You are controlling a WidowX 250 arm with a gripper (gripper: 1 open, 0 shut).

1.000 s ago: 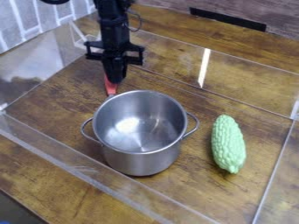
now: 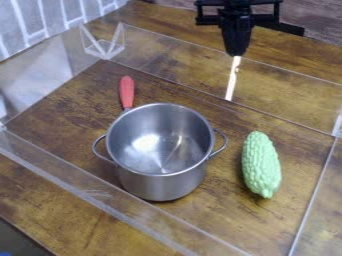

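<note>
A steel pot (image 2: 158,160) with two side handles stands in the middle of a clear-walled enclosure on a wooden surface. Behind its left side lies a red-handled utensil (image 2: 126,90), its far part hidden by the pot. A pale green bitter melon (image 2: 261,165) lies to the right of the pot. The black gripper (image 2: 235,48) is high at the top, above the enclosure's back, away from these objects; it is shut, with nothing visible between its fingers.
Clear plastic walls (image 2: 80,210) surround the work area. A grey-and-white brick-patterned surface (image 2: 27,25) is at the top left. Bare wood lies behind and left of the pot.
The gripper has risen from over the red-handled utensil and moved right to the top of the view. The pot, utensil and bitter melon look unmoved.
</note>
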